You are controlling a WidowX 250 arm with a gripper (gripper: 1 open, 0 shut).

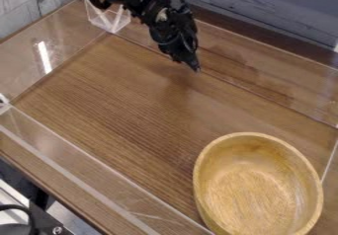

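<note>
My black arm reaches in from the top left, and my gripper (185, 53) points down over the wooden table (119, 116) at the upper middle. The fingertips are small and dark in this view, so I cannot tell how far apart they are or whether anything is between them.
A large pale yellow oval basin (258, 190) sits at the bottom right. A clear container (106, 12) stands at the top left, beside the arm. Walls border the table at the back. The middle and left of the table are clear.
</note>
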